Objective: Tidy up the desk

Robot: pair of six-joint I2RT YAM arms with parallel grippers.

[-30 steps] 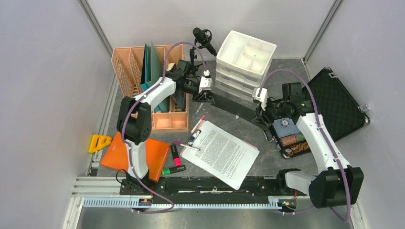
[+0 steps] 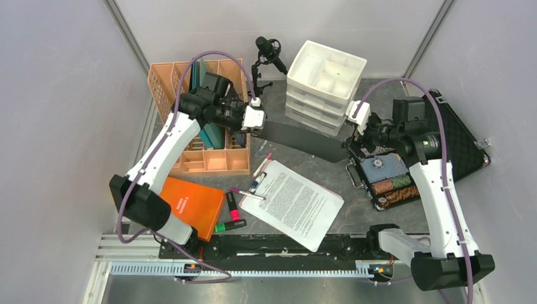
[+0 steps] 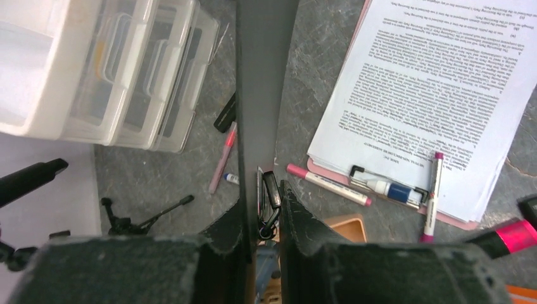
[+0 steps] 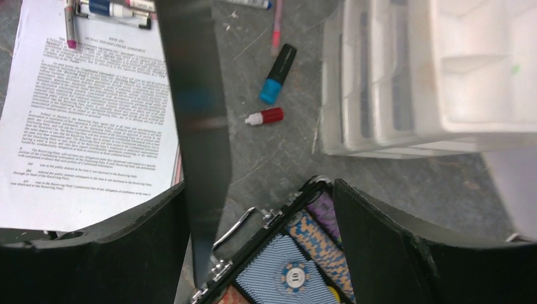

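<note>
A long dark flat panel (image 2: 301, 139) spans the middle, raised over the desk. My left gripper is shut on one end, with a metal clip at its fingers, beside the orange desk organizer (image 2: 215, 163). At the panel's other end my right gripper has its fingers apart, the panel alongside its left finger. Papers (image 2: 291, 202) lie on the desk with markers on their upper edge. An orange folder (image 2: 193, 206) lies at front left.
A white drawer unit (image 2: 326, 69) stands at the back, beside a microphone stand (image 2: 266, 54). An open case (image 2: 392, 183) holds chips at right. Small pens and a cap-ended marker (image 4: 278, 73) lie on the desk between.
The left arm has moved left, carrying the panel along. The right arm has risen, its gripper still beside the panel's end.
</note>
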